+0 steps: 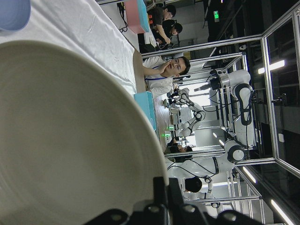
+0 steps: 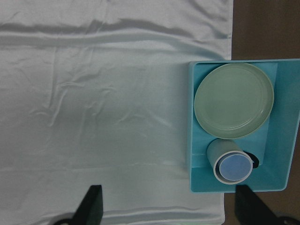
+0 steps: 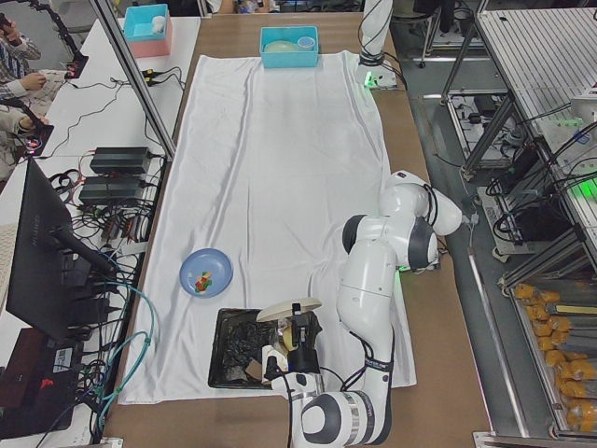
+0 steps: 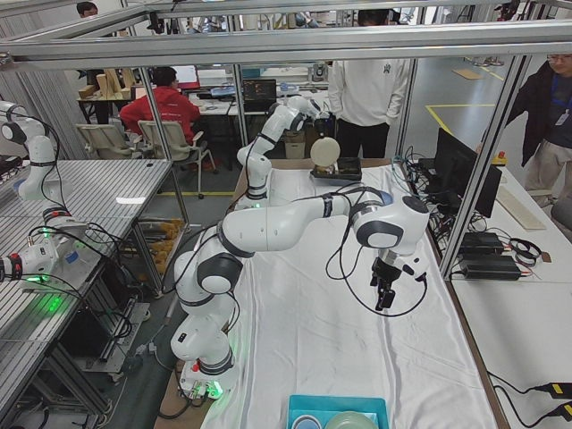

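Note:
My left gripper (image 3: 298,331) is shut on the rim of a cream plate (image 1: 70,131), which is held tilted over the black-lined bin (image 3: 238,345). In the left wrist view the plate fills much of the lower left. A blue plate (image 3: 205,273) with small food pieces lies on the cloth left of the bin. My right gripper (image 4: 386,290) hangs over the cloth near the blue tray (image 2: 197,183); in the right wrist view its fingers stand apart with nothing between them. That tray holds a green plate (image 2: 234,100) and a cup (image 2: 215,154).
The white cloth (image 3: 261,177) is clear through the middle. Cables, a monitor (image 3: 42,243) and metal frame posts line the table's sides.

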